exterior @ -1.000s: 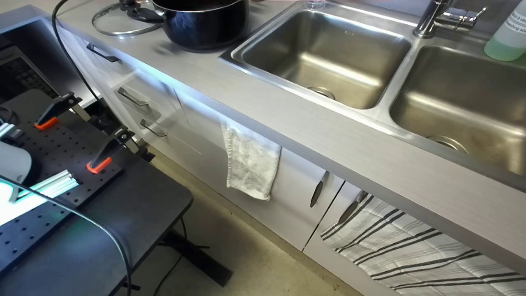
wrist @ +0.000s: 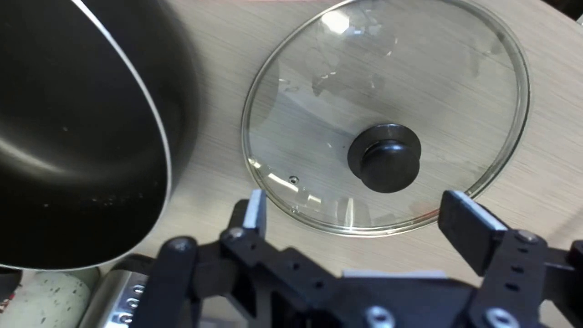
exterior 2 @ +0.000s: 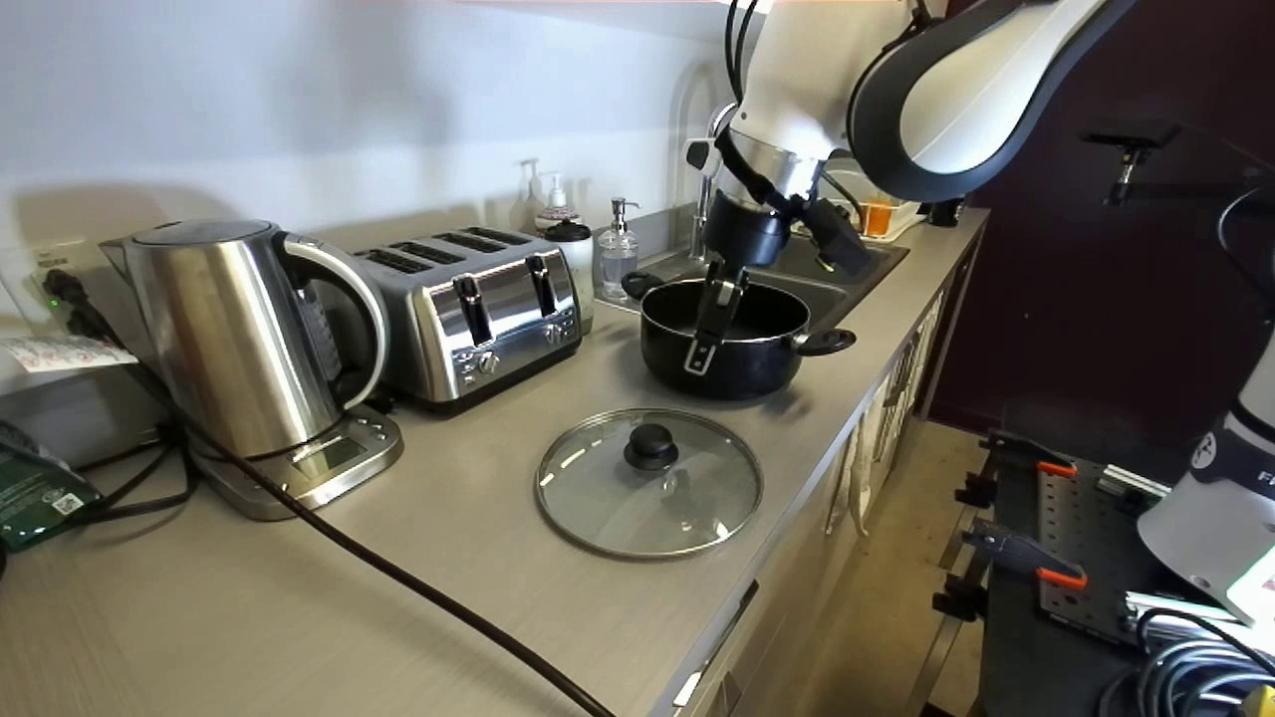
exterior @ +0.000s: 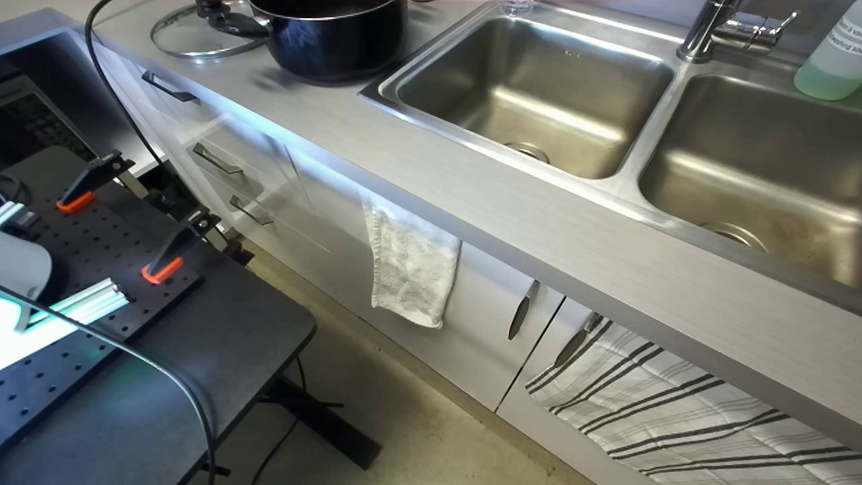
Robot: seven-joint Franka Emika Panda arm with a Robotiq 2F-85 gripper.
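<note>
A round glass lid with a metal rim lies flat on the counter, its black knob pointing up. The wrist view shows this glass lid and its knob just beyond the fingertips. My gripper is open, with a wide gap and nothing held between its fingers. In exterior view 2 the gripper hangs in the air, seen against the black pot. The pot is uncovered and looks empty inside. Exterior view 1 shows the pot but not my gripper.
A steel kettle and a toaster stand along the wall. A black cable crosses the counter's near part. Beyond the pot is a double sink. Bare counter lies around the lid's near side.
</note>
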